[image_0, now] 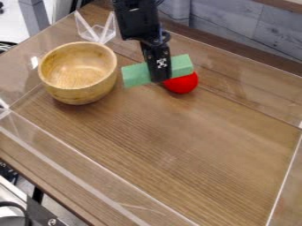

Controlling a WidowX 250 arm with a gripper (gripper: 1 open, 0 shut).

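Observation:
My gripper (158,62), black, reaches in from the top centre and is shut on a mint-green block (139,74), held at a tilt. A red round object (182,85) sits just right of and partly behind the block. A wooden bowl (77,88) stands left of the block.
The wooden table (177,159) is clear across the front and right. A grey plank wall (236,26) with a wooden ledge runs along the back right. Cables lie off the table's left edge.

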